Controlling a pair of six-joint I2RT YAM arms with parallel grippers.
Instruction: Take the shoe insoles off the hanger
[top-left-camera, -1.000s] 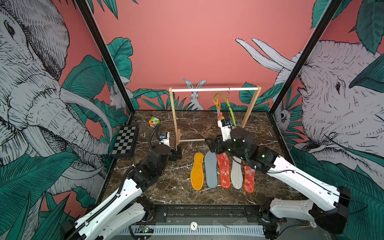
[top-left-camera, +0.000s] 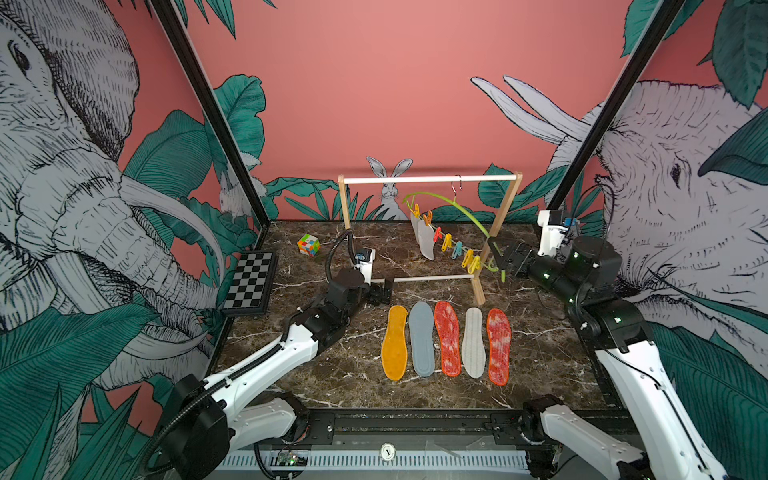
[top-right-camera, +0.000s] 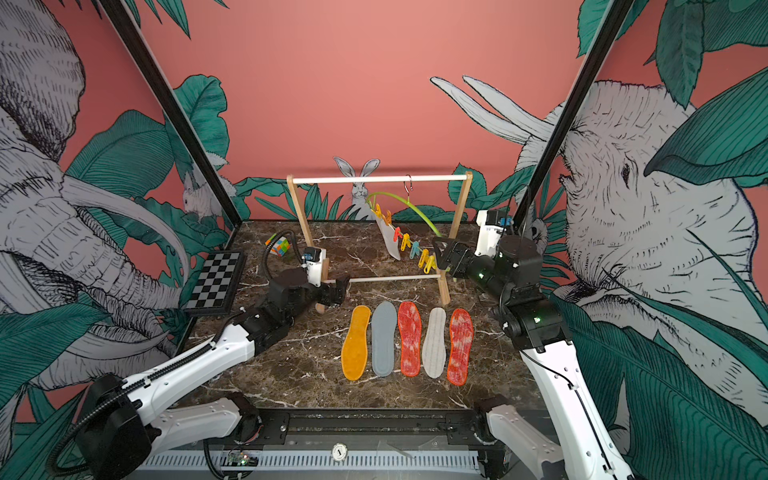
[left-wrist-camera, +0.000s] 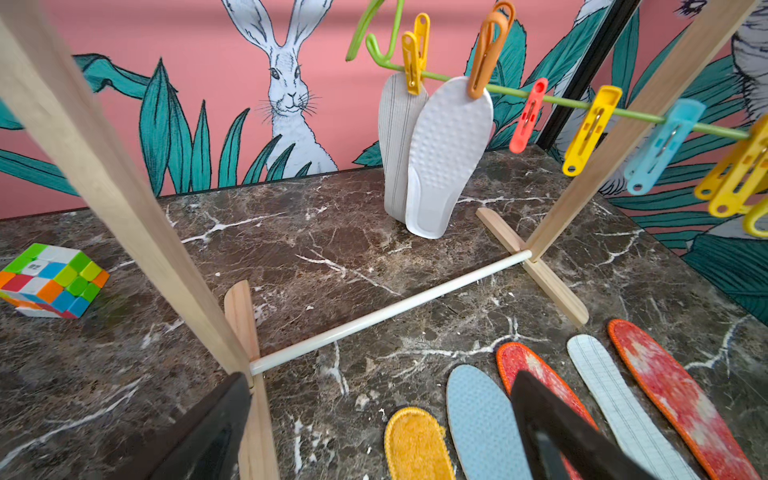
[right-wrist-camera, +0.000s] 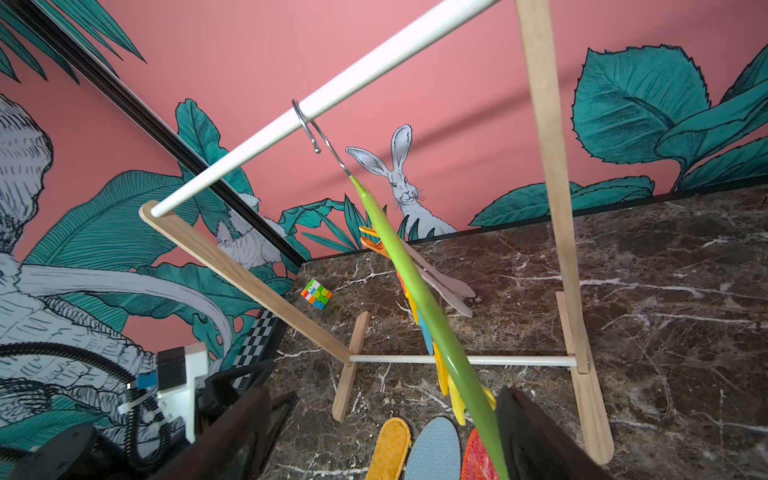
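Observation:
A green hanger (right-wrist-camera: 432, 320) with coloured clips hangs by a metal hook from the wooden rack's top bar (top-left-camera: 416, 178). Two pale insoles (left-wrist-camera: 448, 152) are clipped near its far end by a yellow clip (left-wrist-camera: 414, 52) and an orange one (left-wrist-camera: 485, 56). My right gripper (top-left-camera: 516, 260) is open at the hanger's near end, the green arm running between its fingers in the right wrist view. My left gripper (top-left-camera: 380, 289) stands open with nothing in it, low by the rack's left post.
Five insoles lie in a row on the front of the table: yellow (top-left-camera: 394, 342), grey-blue (top-left-camera: 421, 340), two red and an off-white one. A puzzle cube (top-left-camera: 308, 245) and a checkerboard (top-left-camera: 248, 280) sit at the left.
My right gripper has moved right and up, and the hanger has swung, its near end rightward. My left gripper has moved right and slightly toward the back.

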